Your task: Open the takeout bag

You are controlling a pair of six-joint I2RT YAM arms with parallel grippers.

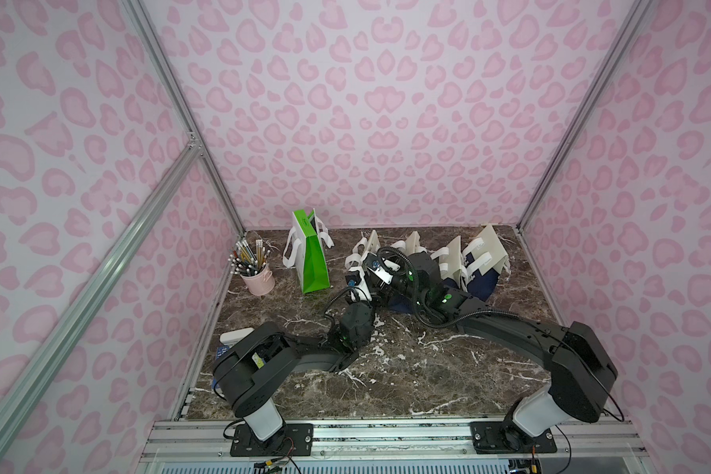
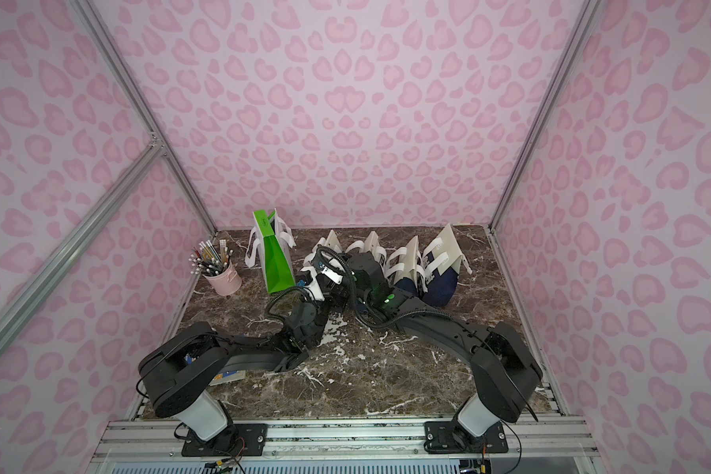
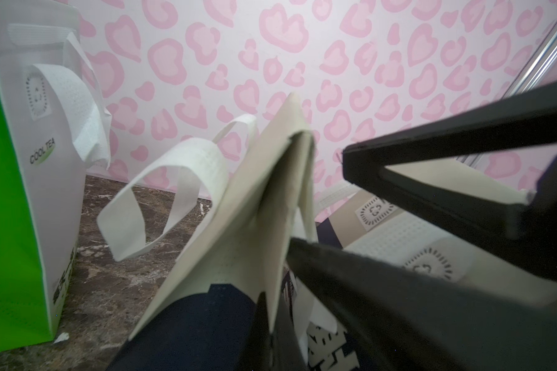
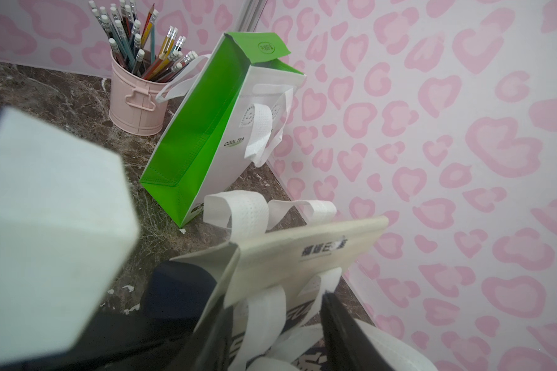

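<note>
The beige and navy takeout bag [image 3: 229, 266] stands in front of my left gripper, its top closed to a peak and its side folded inward. My left gripper is shut at the folded side; I cannot tell whether bag material is pinched between its tips. My right gripper is part open across the near side of the same bag [image 4: 309, 247], a white handle [image 4: 267, 321] showing between its fingers. In the left wrist view, one dark right finger [image 3: 352, 290] touches or nearly touches the bag's edge. Both arms hide most of this bag from above.
A green and white bag [image 1: 312, 256] stands to the left, beside a pink bucket of pencils [image 1: 258, 280]. More beige and navy bags [image 1: 486, 252] stand in a row to the right. White scraps lie on the marble table; its front middle [image 1: 418, 379] is clear.
</note>
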